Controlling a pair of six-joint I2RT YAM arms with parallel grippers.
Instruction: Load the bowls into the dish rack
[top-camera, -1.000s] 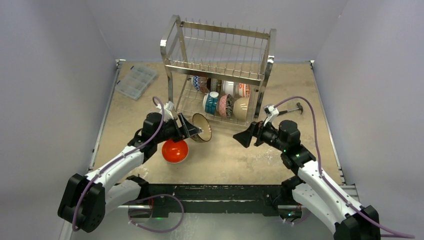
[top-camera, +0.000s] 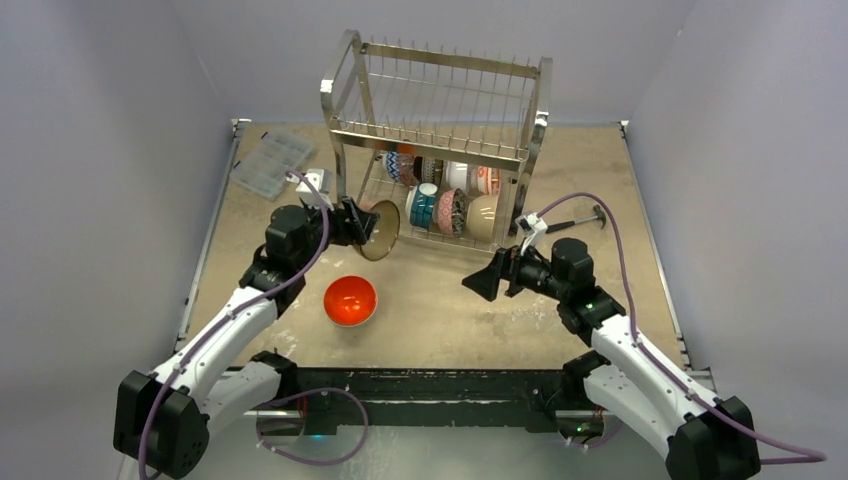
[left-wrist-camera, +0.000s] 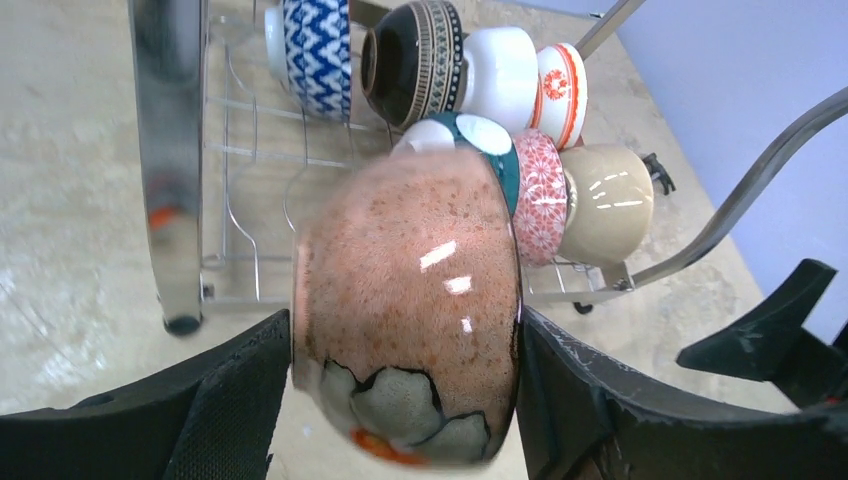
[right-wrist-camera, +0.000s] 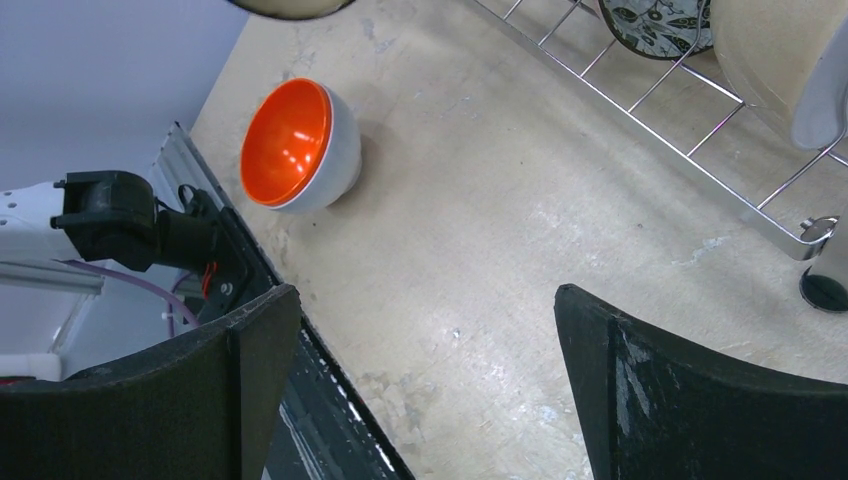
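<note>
My left gripper (top-camera: 360, 222) grips a tan bowl (top-camera: 383, 235) on its side, held up at the lower left front of the dish rack (top-camera: 440, 140); in the left wrist view the bowl (left-wrist-camera: 410, 290) shows a speckled pinkish outside. The rack's lower tier holds several bowls on edge, among them a teal one (top-camera: 420, 208), a pink one (top-camera: 450, 212) and a cream one (top-camera: 482, 215). An orange bowl (top-camera: 350, 300) stands on the table in front. My right gripper (top-camera: 498, 272) is open and empty, right of centre before the rack.
A clear plastic box (top-camera: 270, 160) lies at the back left and a hammer (top-camera: 580, 222) right of the rack. The table's middle front is clear. The rack's upper tier is empty.
My left gripper has moved back and left with the tan bowl, up toward the rack's left front corner. The right arm has shifted very slightly.
</note>
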